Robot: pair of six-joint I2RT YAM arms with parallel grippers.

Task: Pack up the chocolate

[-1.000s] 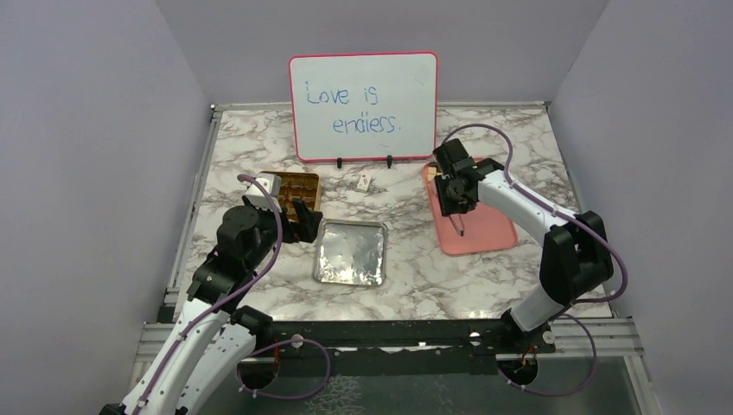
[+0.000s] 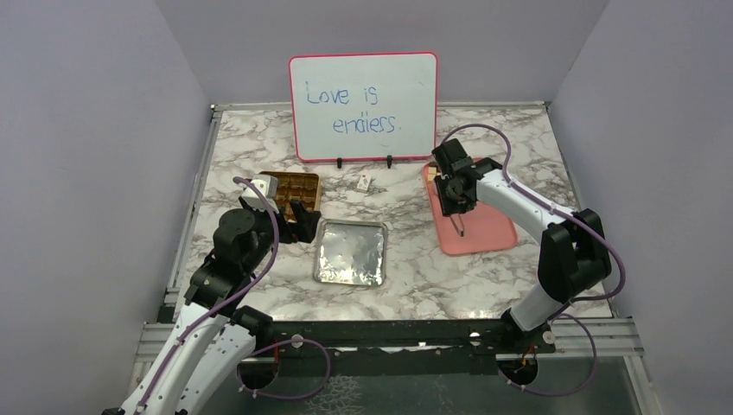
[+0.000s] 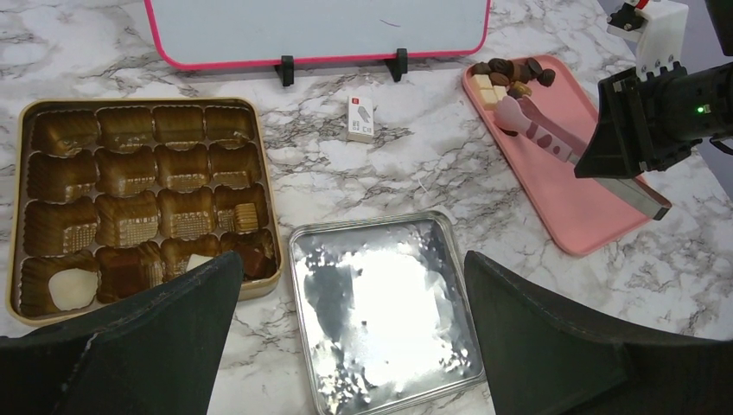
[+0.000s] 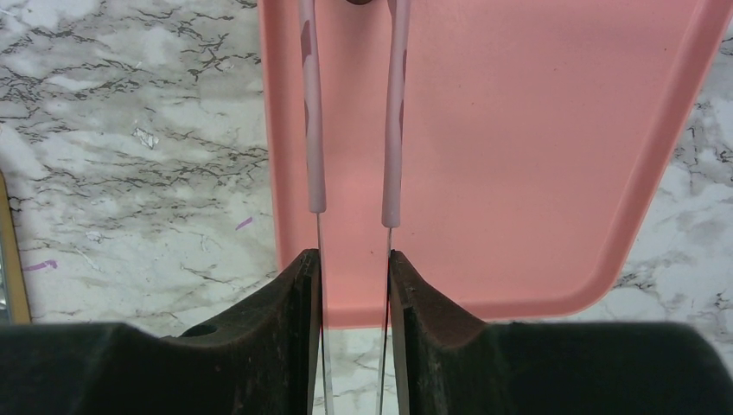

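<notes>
Over the pink tray (image 4: 510, 173), my right gripper is shut on pink-tipped tongs (image 4: 393, 130), whose two arms stand apart. In the left wrist view the tongs' tips reach the chocolates (image 3: 519, 73) piled at the tray's far end, brown pieces beside pale cubes; whether they touch a piece I cannot tell. A gold compartment box (image 3: 181, 164) lies at the left, most cells empty, with several pieces in its nearer cells, such as a white one (image 3: 73, 289). Near that box my left gripper is open, nothing between its fingers.
An empty silver tray (image 3: 380, 303) lies between the gold box and the pink tray. Behind it is a small white box (image 3: 360, 119). A whiteboard (image 2: 363, 108) with writing stands at the back. Bare marble (image 2: 415, 294) is free at the front.
My left arm has shifted very slightly to the left. Little else visibly differs; the right gripper and tongs look nearly still over the pink tray.
</notes>
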